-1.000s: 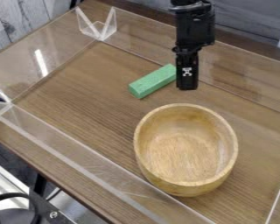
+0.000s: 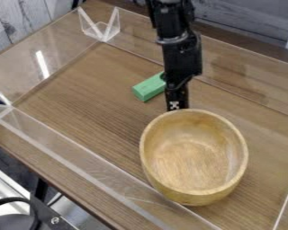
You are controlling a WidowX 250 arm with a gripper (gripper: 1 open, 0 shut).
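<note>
My black gripper [image 2: 175, 101] reaches down from the top of the camera view to just behind the far rim of a round wooden bowl [image 2: 193, 180], shut, with nothing visible between its fingers. A green block [image 2: 150, 88] lies on the wooden table [image 2: 75, 117], just left of my gripper and partly hidden by it. The bowl stands empty at the lower right.
A clear plastic holder [image 2: 98, 27] stands at the back left. Black cables lie at the lower left edge. The table's left and middle are mostly clear, as is the right side behind the bowl.
My gripper has come down and a little left, to beside the green block at the bowl's far rim. The bowl sits slightly lower and further right in view.
</note>
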